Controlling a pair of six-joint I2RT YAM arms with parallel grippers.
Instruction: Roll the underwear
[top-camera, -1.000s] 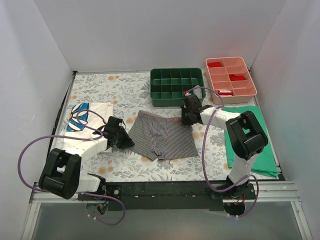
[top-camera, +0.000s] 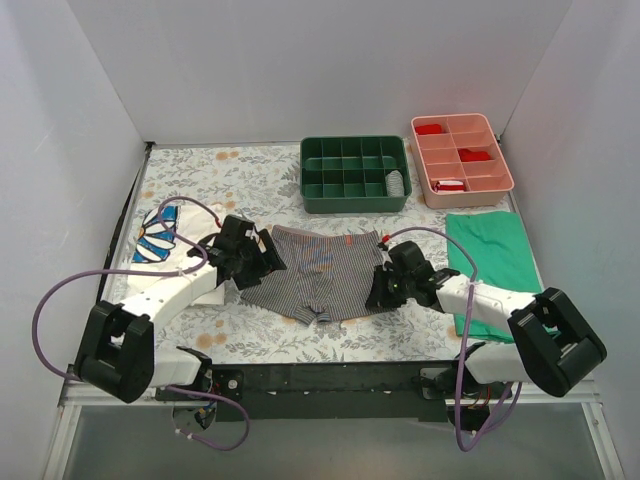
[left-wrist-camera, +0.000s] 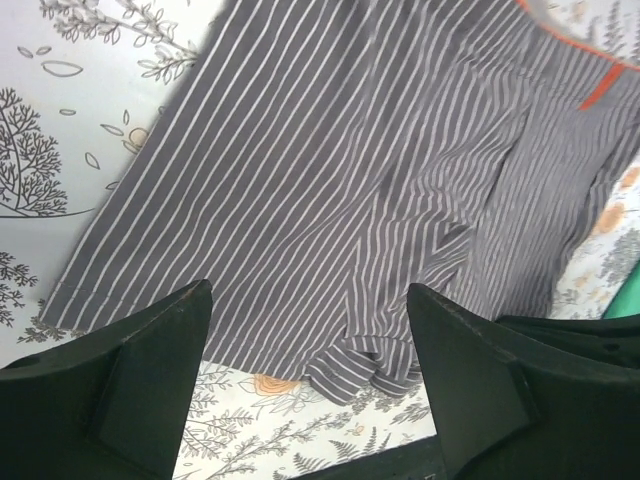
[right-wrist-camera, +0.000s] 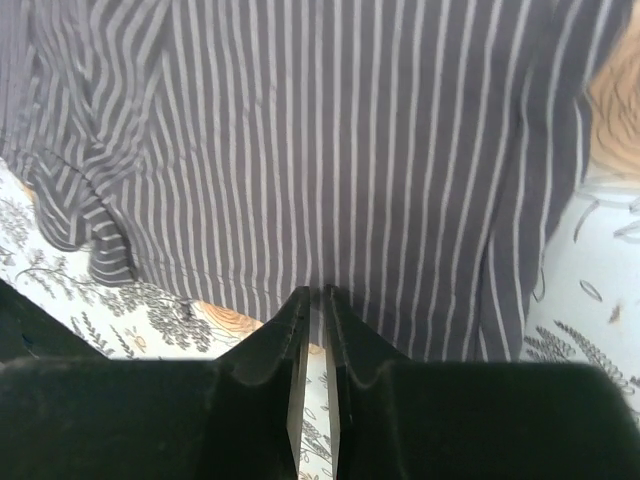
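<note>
The grey striped underwear (top-camera: 300, 265) lies spread flat in the middle of the table, with some folds at its lower middle and a small red tag at the top. My left gripper (top-camera: 263, 255) hangs over its left side, open, with the fabric and the flowered table visible around and between the fingers (left-wrist-camera: 130, 380) in the left wrist view. My right gripper (top-camera: 378, 300) is down at the lower right part of the underwear. In the right wrist view its fingertips (right-wrist-camera: 334, 305) are close together against the fabric; whether they grip it I cannot tell.
A green divided box (top-camera: 352, 202) and a pink divided box (top-camera: 480, 185) stand at the back. A green cloth (top-camera: 500, 250) lies at the right, and white cloths (top-camera: 200, 215) with a blue pattern lie at the left.
My right gripper has moved down from the underwear's upper right to its lower right. My left gripper has lifted slightly and its fingers show wider apart.
</note>
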